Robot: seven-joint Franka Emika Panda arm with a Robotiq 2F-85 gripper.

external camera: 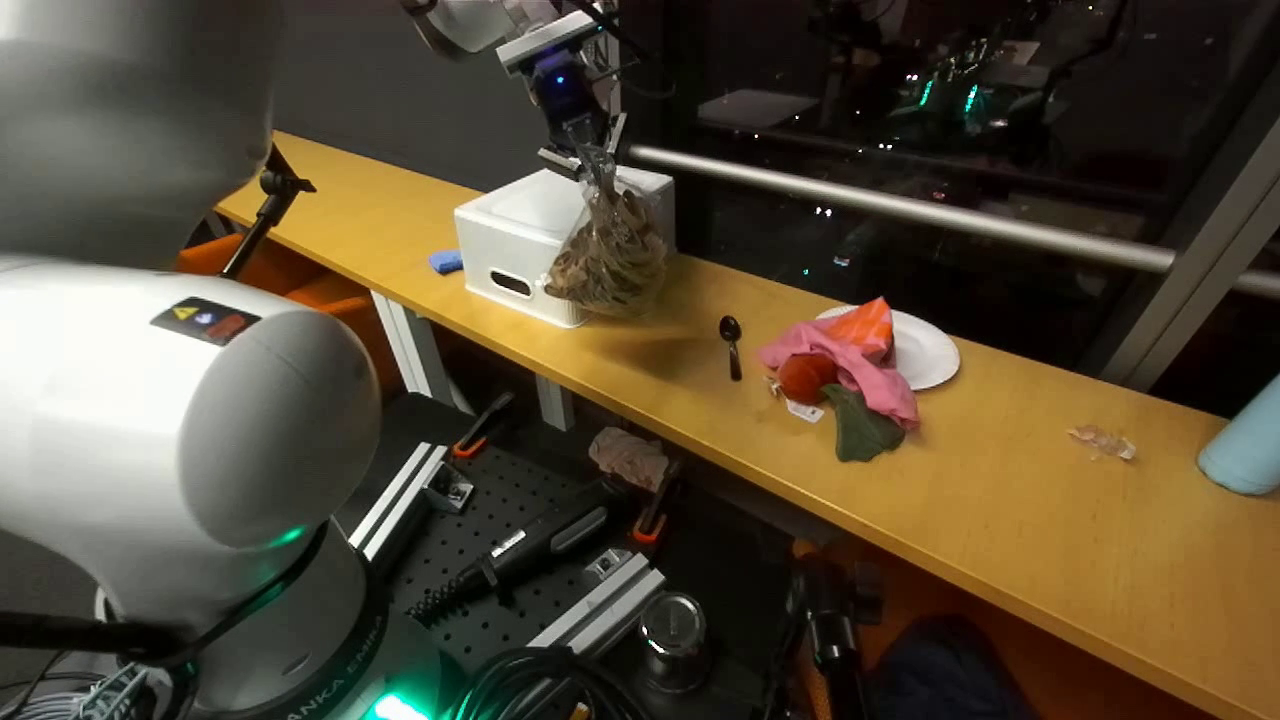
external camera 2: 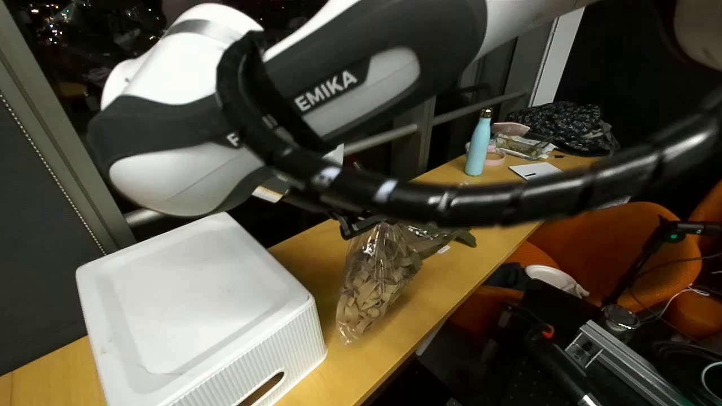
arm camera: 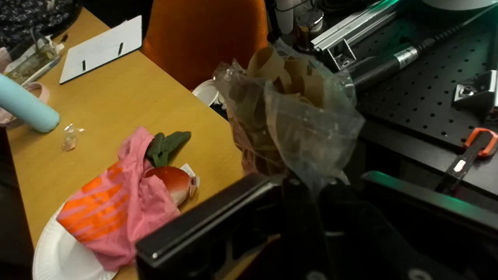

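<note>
A clear plastic bag of brown, curled pieces (external camera: 615,254) hangs from my gripper (external camera: 588,160), which is shut on the bag's gathered top. In exterior view 1 the bag is in front of the right side of a white box (external camera: 504,246). Exterior view 2 has the bag (external camera 2: 375,284) to the right of the box (external camera 2: 183,298), with a gap between them. Looking from the wrist, the gripper pinches the thin plastic, and the bag (arm camera: 298,107) spreads out beyond the fingers. The fingertips are partly hidden by the plastic.
A black spoon (external camera: 732,347) lies on the table. Farther right, a pink cloth (external camera: 870,374), a red round item (external camera: 806,377) and green leaves (external camera: 864,426) lie against a white plate (external camera: 930,352). A blue item (external camera: 445,260) sits left of the box.
</note>
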